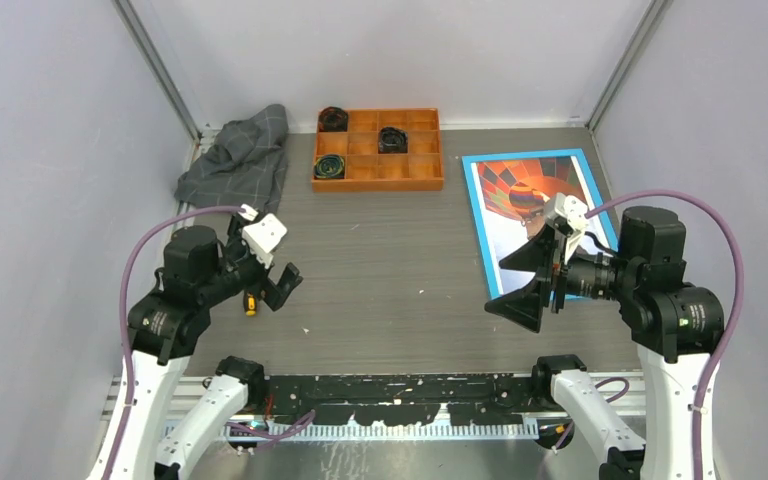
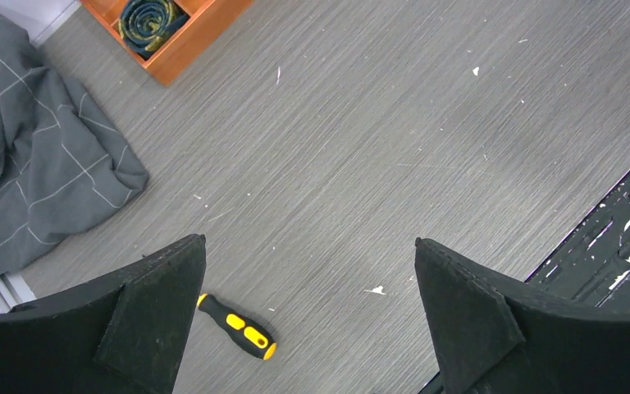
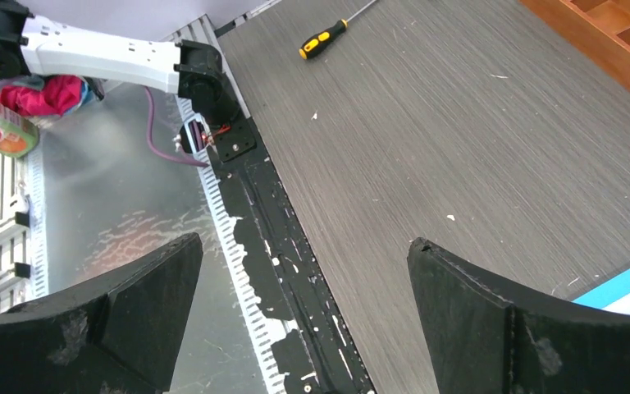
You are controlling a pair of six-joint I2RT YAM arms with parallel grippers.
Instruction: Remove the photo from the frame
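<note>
A blue picture frame with a hot-air-balloon photo inside it lies on the right side of the table. My right arm covers part of its lower right. In the right wrist view just a corner of the blue frame shows at the right edge. My right gripper hovers by the frame's lower left, open and empty. Over at the left, my left gripper is open too, with a screwdriver handle on the table between its fingers in the left wrist view. A black-and-yellow screwdriver lies beneath the left gripper.
An orange compartment box with several dark rolled items stands at the back middle. Left of it is a crumpled grey checked cloth. The table's centre is clear apart from small white flecks.
</note>
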